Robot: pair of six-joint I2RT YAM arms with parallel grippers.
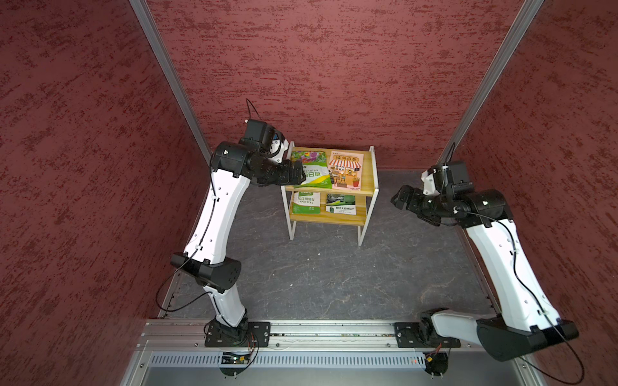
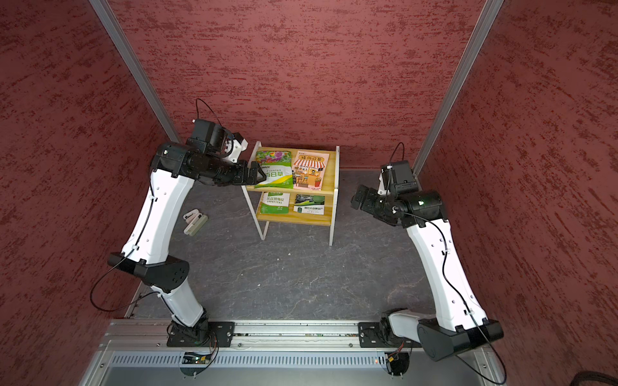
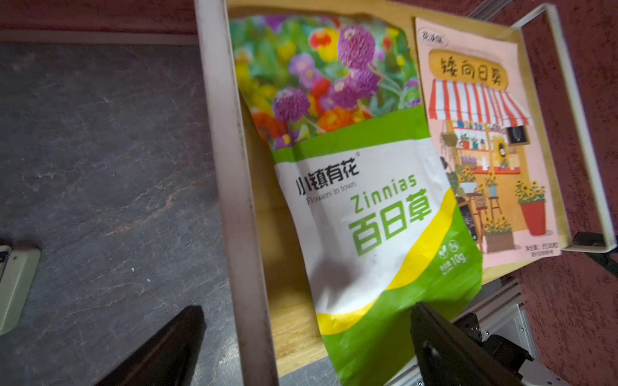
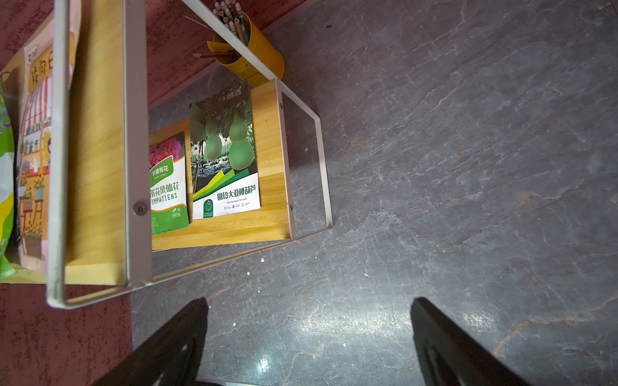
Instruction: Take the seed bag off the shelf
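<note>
The Zinnias seed bag (image 3: 367, 212), green and white with a flower photo, lies on the left of the shelf's (image 1: 368, 168) top board. Its lower green end hangs past the front edge in the left wrist view. Beside it, a pink sunflower seed bag (image 3: 492, 154) lies flat. My left gripper (image 1: 296, 172) stands open at the Zinnias bag's left lower side, with the white shelf post (image 3: 235, 193) and the bag's lower end showing between its fingertips in the left wrist view; whether it touches the bag I cannot tell. My right gripper (image 1: 400, 197) is open and empty, off the shelf's right side.
On the lower board lie an Impatiens bag (image 4: 168, 186) and a gourd seed bag (image 4: 225, 154). A yellow cup of pencils (image 4: 260, 54) stands behind the shelf. A pale stapler-like object (image 2: 195, 222) rests on the floor at left. The floor in front is clear.
</note>
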